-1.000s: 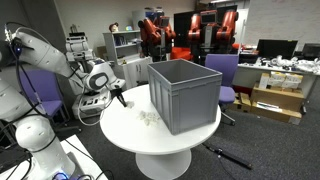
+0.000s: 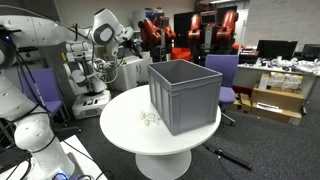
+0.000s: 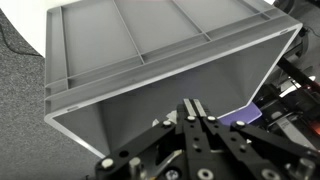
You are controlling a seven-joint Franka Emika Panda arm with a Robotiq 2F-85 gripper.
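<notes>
A large grey open-topped bin stands on the round white table. Left of the bin, several small pale pieces lie scattered on the tabletop. My gripper is raised above the table's far left side, higher than the bin's rim. In the wrist view, the gripper appears in front of the bin's opening, its fingers together with nothing visible between them. The ribbed outer wall of the bin fills the upper part of that view. Part of its interior is hidden behind the gripper.
A purple office chair is behind the bin. Cardboard boxes and a desk stand at the back right. A dark bar lies on the floor right of the table. The table's left and front surface is mostly clear.
The arm has risen steadily, lifting my gripper from low near the table's left edge to above the bin's height. The bin and pale pieces have stayed put.
</notes>
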